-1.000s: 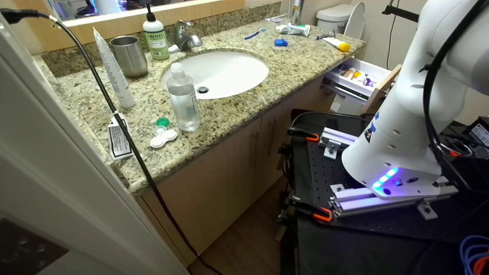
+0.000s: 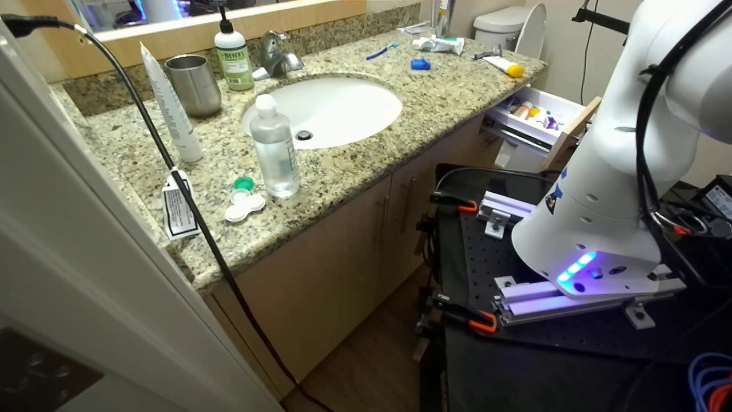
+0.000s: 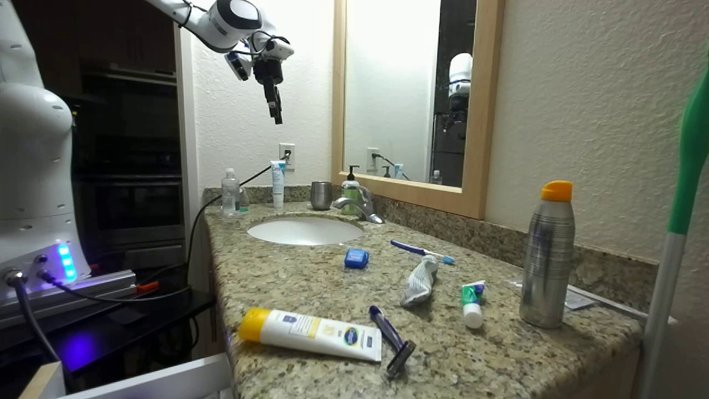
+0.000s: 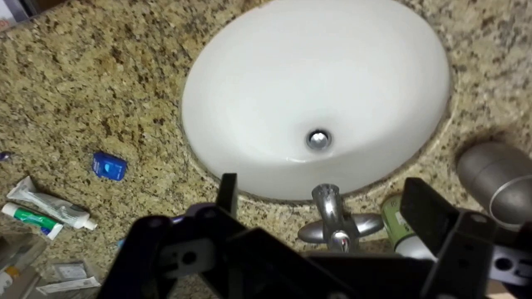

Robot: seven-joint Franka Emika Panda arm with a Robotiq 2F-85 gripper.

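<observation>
High above the counter, my gripper (image 3: 276, 119) hangs pointing down in exterior view 2, clear of every object. Seen from the wrist, the gripper is open, its dark fingers (image 4: 228, 193) wide apart with nothing held. Below it lie the white sink (image 4: 319, 64) and the chrome faucet (image 4: 329, 204). A steel cup (image 4: 491, 174) and a green-labelled soap bottle (image 4: 399, 219) are at the right of that view. To the left sits a blue floss box (image 4: 109, 166). The gripper is out of frame in exterior view 1.
A clear bottle (image 2: 274, 151), an upright white tube (image 2: 170, 110) and a lens case (image 2: 244, 207) crowd the sink's near end. Sunscreen (image 3: 312, 333), a razor (image 3: 392, 340) and a tall spray can (image 3: 548, 259) occupy the other end. A drawer (image 2: 549, 113) stands open.
The arm's upper part and its hanging cable have shifted slightly to the right in exterior view 1. Objects on the counter look unmoved.
</observation>
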